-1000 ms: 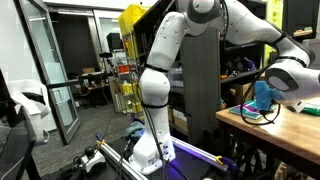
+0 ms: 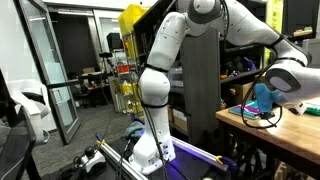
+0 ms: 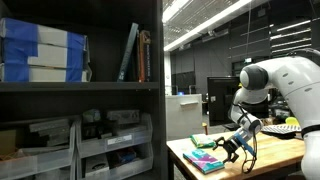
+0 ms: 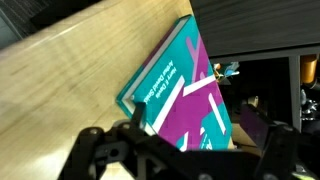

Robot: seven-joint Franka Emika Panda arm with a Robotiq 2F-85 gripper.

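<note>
A teal and magenta book with white stripes [image 4: 185, 90] lies on the wooden table [image 4: 50, 85], its spine toward the left of the wrist view. The same book [image 3: 205, 162] shows near the table's edge in exterior view 2. My gripper is open above it, with one dark finger [image 4: 137, 114] near the spine side and the other toward the far right side. No book is held between them. From outside, the gripper [image 3: 232, 150] hangs low beside the book; whether its fingertips touch the book or table cannot be told.
Another green book or box [image 3: 209, 141] lies farther back on the table. A dark shelf [image 3: 80, 90] with books and plastic drawers [image 3: 120, 148] stands beside the table. The book lies by the table's edge, with a drop beyond it. Bare wood is free on the other side.
The arm and gripper have sunk slightly toward the table. Nothing else has visibly moved.
</note>
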